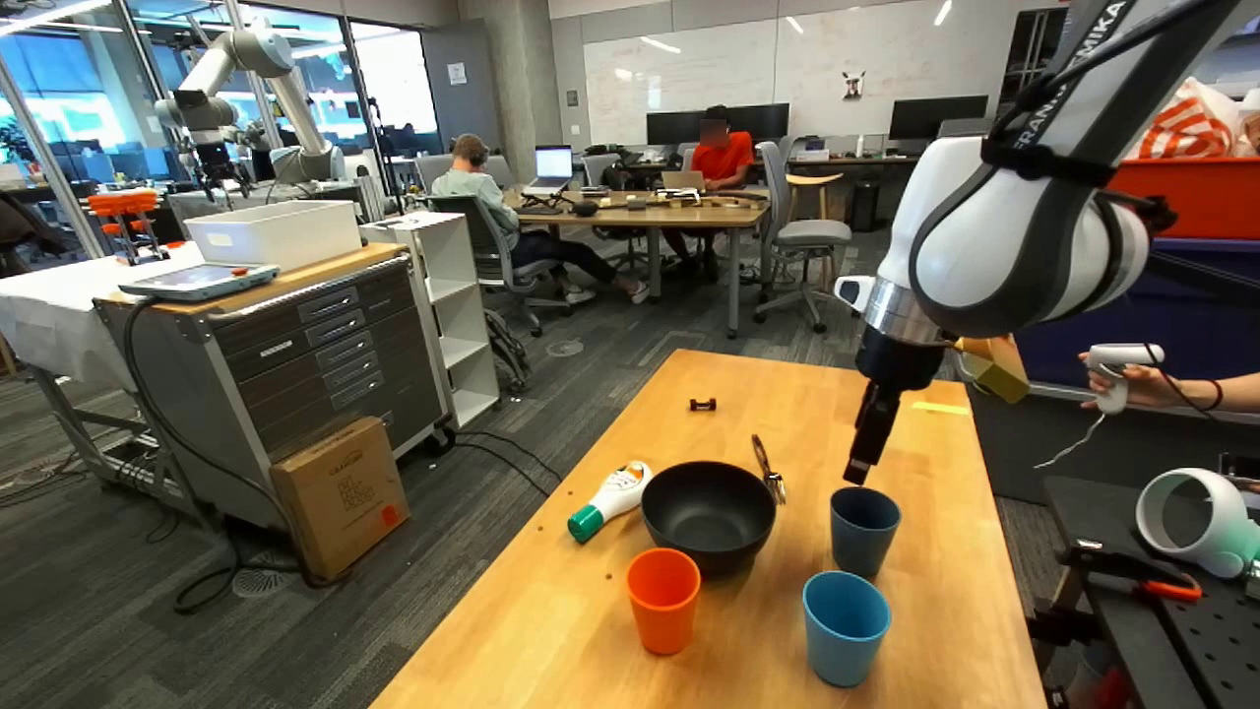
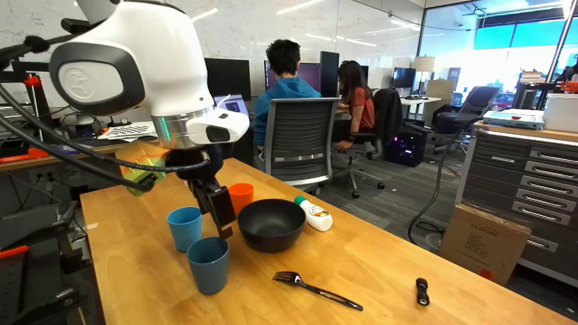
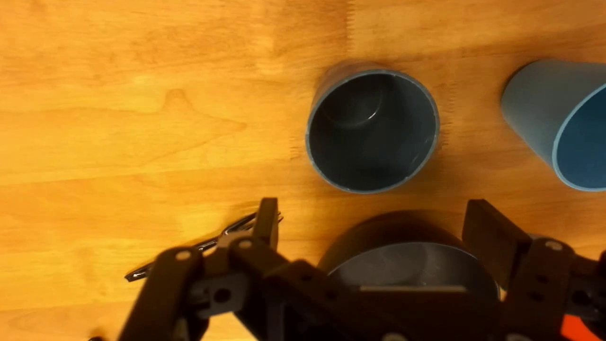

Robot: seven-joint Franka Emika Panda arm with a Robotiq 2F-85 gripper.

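Observation:
My gripper is open and empty, its two fingers spread wide in the wrist view. In exterior view 1 its tips hang just above and behind the dark grey-blue cup [image 1: 864, 532], which stands upright. That same cup [image 3: 372, 131] shows its open mouth ahead of the fingers in the wrist view. A lighter blue cup [image 1: 846, 628] stands close by. Left of it is an orange cup [image 1: 662, 601], next to a black bowl [image 1: 709, 508]. The bowl [image 3: 417, 264] is partly hidden behind the gripper in the wrist view.
A black fork [image 2: 317, 290] lies beside the bowl. The white bottle with a green cap [image 2: 315, 213] rests on its side past the bowl. A small black dumbbell-shaped object [image 2: 422, 291] sits apart. Bare tabletop [image 2: 379, 265] stretches between fork and dumbbell.

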